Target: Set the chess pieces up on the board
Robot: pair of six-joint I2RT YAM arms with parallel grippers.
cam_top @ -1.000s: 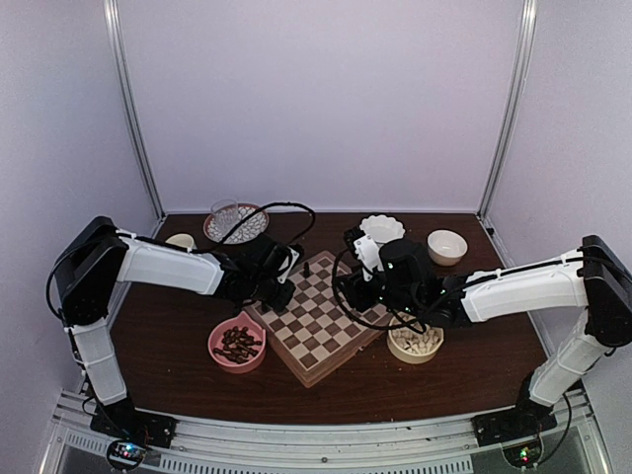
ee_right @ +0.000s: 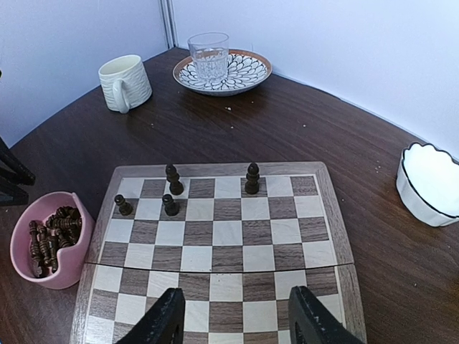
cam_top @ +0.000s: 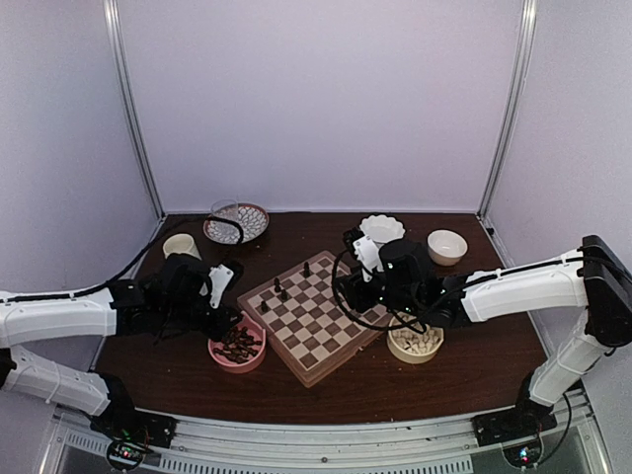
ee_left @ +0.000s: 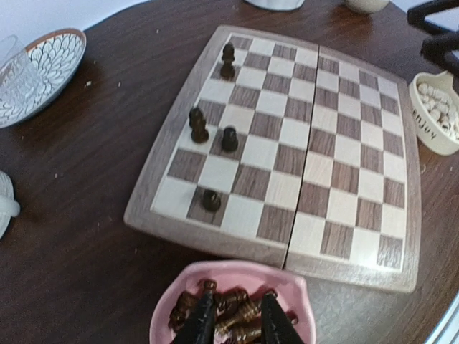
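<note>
The chessboard (cam_top: pixel 315 331) lies mid-table, with several dark pieces standing on its far side, among them a short piece (ee_left: pixel 211 200) and a taller one (ee_right: pixel 252 178). My left gripper hangs over the pink bowl (ee_right: pixel 50 274) of loose dark pieces, its fingers apart, with pieces visible beneath and behind them. My right gripper is open above the board, nothing between its fingers. A cream bowl (ee_left: pixel 434 132) of white pieces stands at the board's right.
Behind stand a mug (ee_right: pixel 124 81), a patterned plate (ee_right: pixel 242 80) with a glass (ee_right: pixel 210 57), a white scalloped bowl (ee_right: pixel 427 186) and a white bowl (cam_top: pixel 446 248). Bare table shows left of the board.
My left gripper has moved from over the board leftward and toward the front, to the pink bowl. The right arm has not moved.
</note>
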